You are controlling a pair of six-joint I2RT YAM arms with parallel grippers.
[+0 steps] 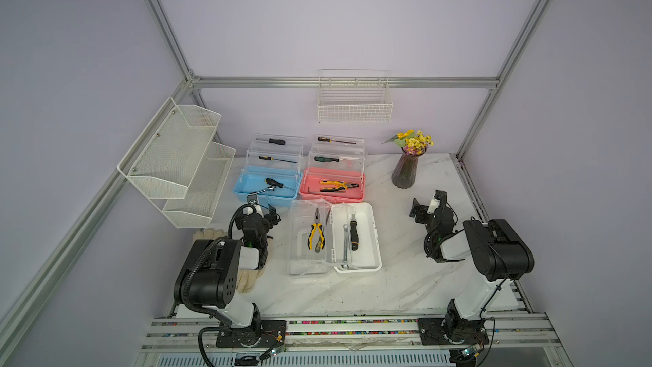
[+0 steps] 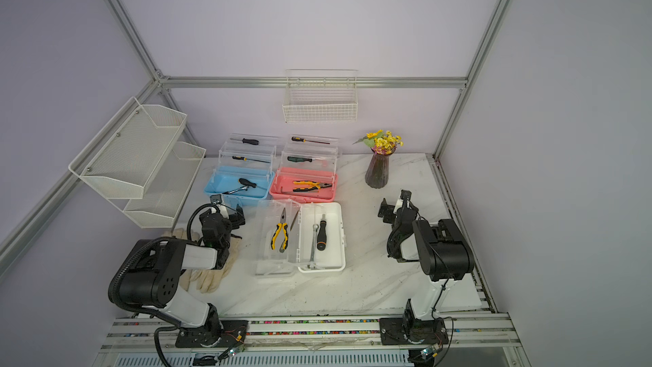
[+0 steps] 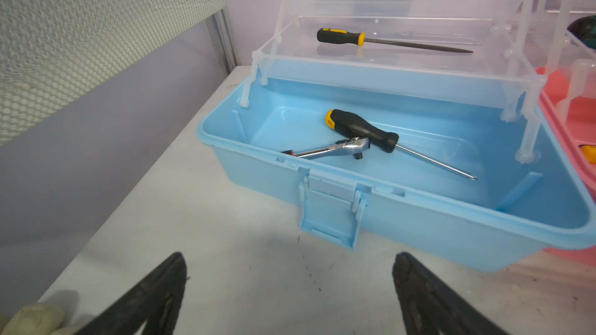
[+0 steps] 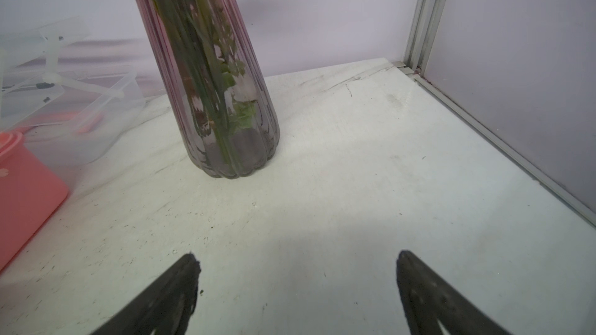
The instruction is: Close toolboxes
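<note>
Three toolboxes stand with their clear lids and trays folded up. The blue toolbox is at the back left, holding a screwdriver and a ratchet; its front latch hangs down. Beside it is the red toolbox with pliers inside. In front of that, the white toolbox has its clear part spread to the left with pliers on it. My left gripper is open in front of the blue box, touching nothing. Open and empty, my right gripper hovers over bare table at the right.
A glass vase of flowers stands ahead of the right gripper. Beige gloves lie under the left arm. A white mesh shelf juts from the left wall. The table's right side is clear.
</note>
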